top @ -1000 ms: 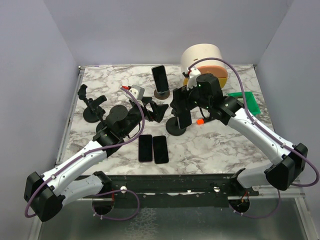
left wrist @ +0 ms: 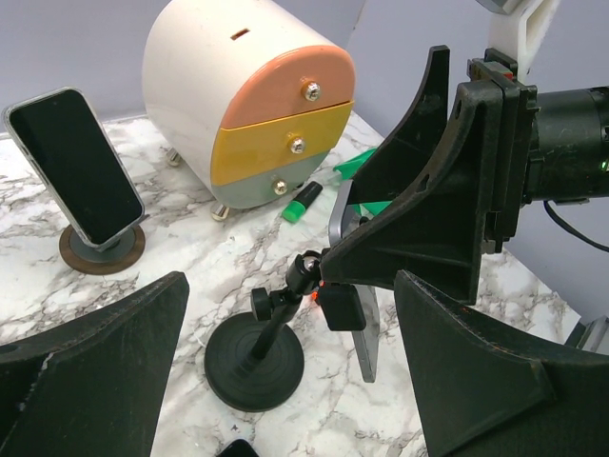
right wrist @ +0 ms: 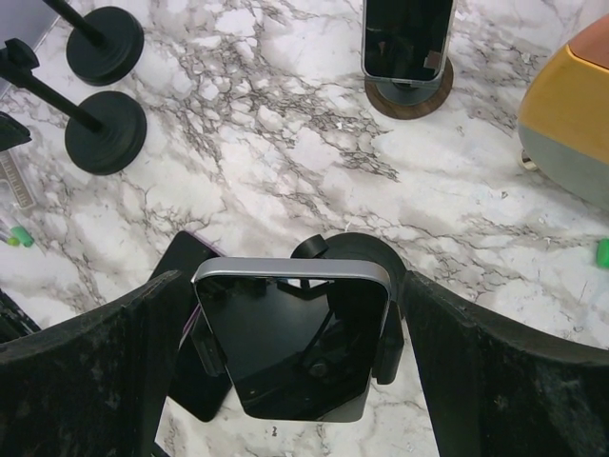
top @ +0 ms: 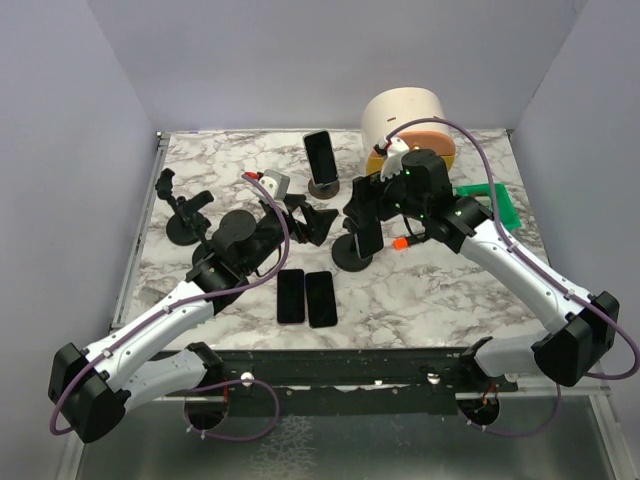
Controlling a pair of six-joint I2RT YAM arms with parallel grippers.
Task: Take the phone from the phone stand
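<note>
A phone (top: pixel 368 238) stands upright at a phone stand (left wrist: pixel 243 367), whose round black base is on the marble table. My right gripper (top: pixel 362 205) is over it, its open fingers either side of the phone's top edge; in the right wrist view the phone (right wrist: pixel 290 338) spans the space between them. In the left wrist view, a black pad (left wrist: pixel 341 307) of the stand's clamp is beside the phone's side. My left gripper (top: pixel 308 218) hangs open left of the stand, nothing between its fingers.
Another phone (top: pixel 319 156) rests on a stand behind. A white drum with coloured drawers (top: pixel 400 112) and a green tray (top: pixel 505 210) are at back right. Two phones (top: pixel 321 300) lie flat in front. Several bare stands (top: pixel 182 228) are at left.
My right gripper and arm have shifted slightly to the right around the phone. The left arm has not visibly moved.
</note>
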